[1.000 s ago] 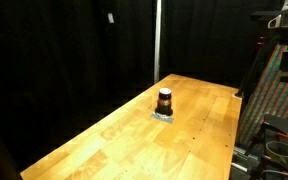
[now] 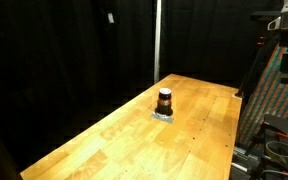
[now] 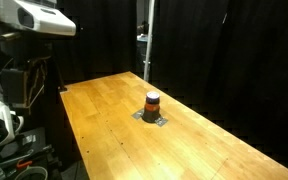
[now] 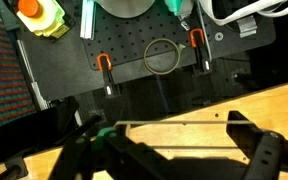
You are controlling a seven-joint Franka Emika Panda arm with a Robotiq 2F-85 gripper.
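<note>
A dark, light-topped cylinder [image 2: 165, 99] with a reddish-brown band stands upright on the wooden table [image 2: 119, 137]. Around its foot lies a grey flat piece [image 2: 162, 118]. The same cylinder [image 3: 152, 102] shows near the middle of the second exterior view. High beyond the table's right side, my gripper [image 2: 287, 66] is well away from it. In the wrist view my gripper has its black fingers [image 4: 108, 148] spread wide apart, with table wood visible between them. A thin pale line crosses that gap; what it is cannot be told. The cylinder is outside the wrist view.
Under the wrist camera lies a dark perforated plate [image 4: 134, 38] with orange-handled clamps [image 4: 106, 70], a cable loop [image 4: 163, 56] and an orange-and-yellow item [image 4: 40, 15]. Black curtains [image 2: 64, 70] back the table. Wide table areas around the cylinder are bare.
</note>
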